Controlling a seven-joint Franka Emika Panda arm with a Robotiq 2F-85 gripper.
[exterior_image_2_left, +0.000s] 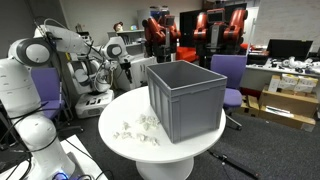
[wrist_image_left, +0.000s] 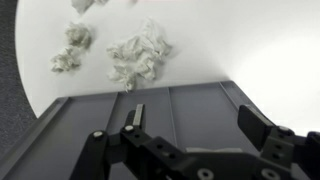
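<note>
Crumpled white paper pieces (exterior_image_2_left: 135, 130) are scattered over the front left of a round white table (exterior_image_2_left: 112, 110). A tall grey bin (exterior_image_2_left: 190, 110) stands upright on the right side of that table. In the exterior view my gripper (exterior_image_2_left: 127, 72) is raised, left of the bin and above the table's far side. The wrist view shows the gripper with its fingers wide apart and nothing between them. Below them spreads the grey ribbed bin (wrist_image_left: 85, 130); crumpled paper (wrist_image_left: 142, 50) lies on the table past its edge. A pale strip (wrist_image_left: 215, 150) shows partly behind the gripper.
Purple chairs (exterior_image_2_left: 230, 72) stand behind the bin, and cardboard boxes (exterior_image_2_left: 290, 103) are at the back right. The bin's high walls rise beside the arm's space. Clear table surface shows around the paper pieces.
</note>
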